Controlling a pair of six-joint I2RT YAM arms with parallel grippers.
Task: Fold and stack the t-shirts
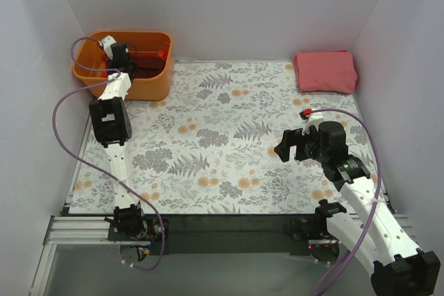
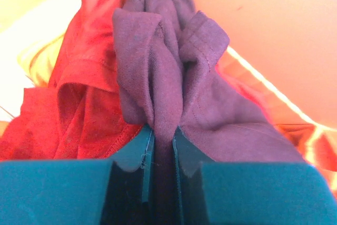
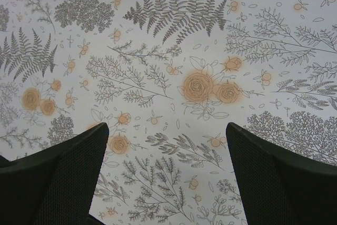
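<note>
Inside the orange bin (image 1: 161,88) at the back left, my left gripper is shut on a dark purple shirt (image 2: 152,72). A bunched fold of that cloth rises between and beyond the fingertips. Red cloth (image 2: 89,98) lies beside it in the left wrist view. From above, the left arm hides much of the bin's contents. A folded red shirt stack (image 1: 325,72) lies at the back right of the table. Over the right part of the table, my right gripper stands open, with only the patterned surface between its fingers.
The table's floral cover (image 1: 215,143) is bare across the middle and front. Grey walls (image 1: 229,12) close in the back and both sides. A purple cable (image 1: 76,154) loops along the left arm.
</note>
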